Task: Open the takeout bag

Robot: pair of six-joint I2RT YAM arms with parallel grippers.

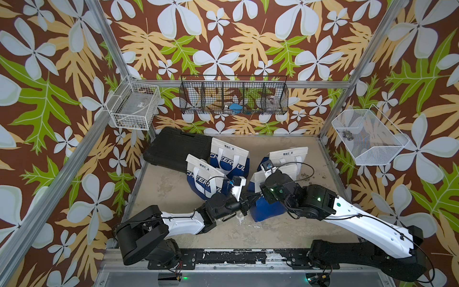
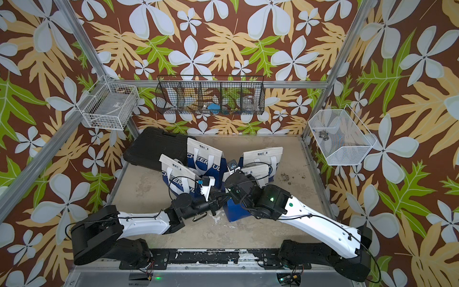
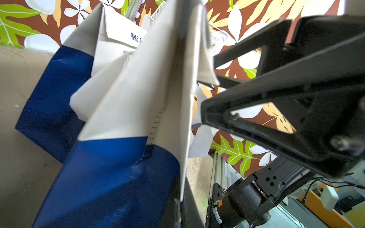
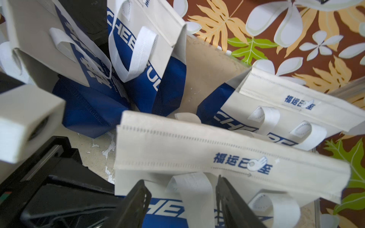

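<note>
A blue-and-white takeout bag stands at front centre right, partly hidden by both arms. My left gripper is at its left side; in the left wrist view the white upper edge runs close beside dark finger parts, and it is shut, with any hold unclear. My right gripper hangs over this bag, open, fingertips either side of a white strap handle below the folded top flap. Three similar bags stand behind: left, middle and right.
A black case lies back left. Wire baskets hang on the back frame, left and right. Bare table shows at left and front.
</note>
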